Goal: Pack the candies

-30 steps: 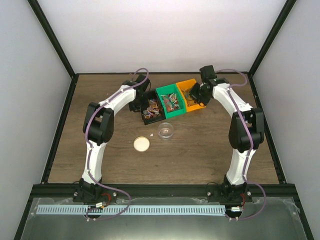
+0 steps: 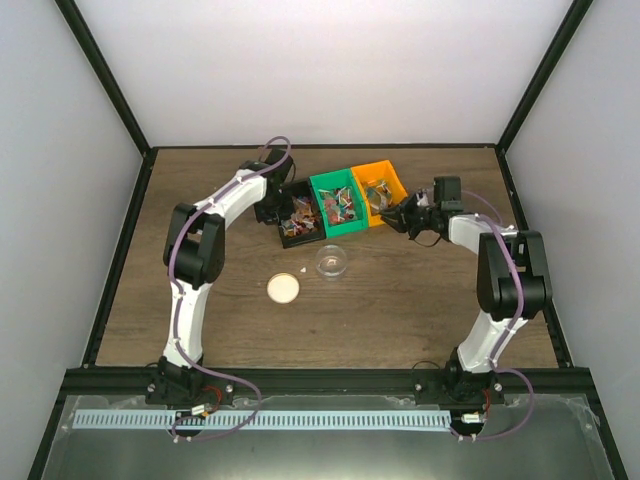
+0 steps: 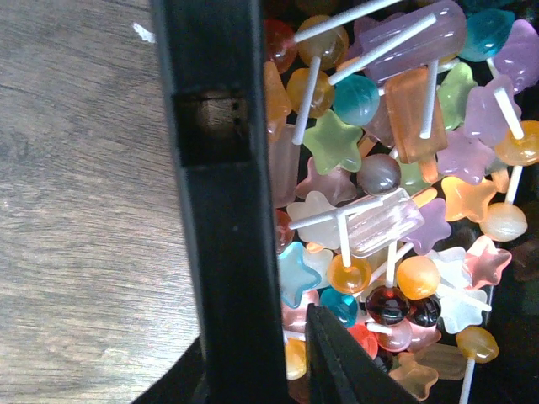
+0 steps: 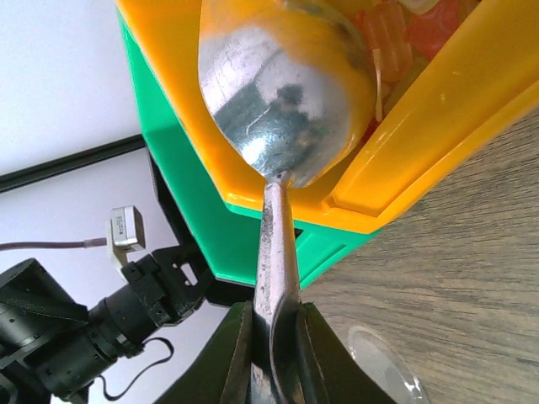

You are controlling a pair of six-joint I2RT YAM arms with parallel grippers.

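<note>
Three bins of wrapped or stick candies stand joined in a row: black (image 2: pixel 301 240), green (image 2: pixel 347 228) and yellow (image 2: pixel 372 168). My left gripper is shut on the black bin's near side wall (image 3: pixel 221 210), its fingertips partly hidden behind that wall. Star, ball and bar candies (image 3: pixel 362 202) fill this bin. My right gripper is shut on the handle of a metal spoon (image 4: pixel 274 97). The spoon's bowl is over the yellow bin, with no candy visible on it. Reddish candies (image 4: pixel 396 50) lie beyond the bowl.
A clear round container (image 2: pixel 331 263) stands in front of the green bin, and a pale round lid (image 2: pixel 283 288) lies left of it. A small white scrap (image 2: pixel 303 269) is between them. The front of the table is clear.
My right gripper has moved toward the front of the table, at the yellow bin's right side, its arm swinging right. The bins and left gripper have shifted slightly left.
</note>
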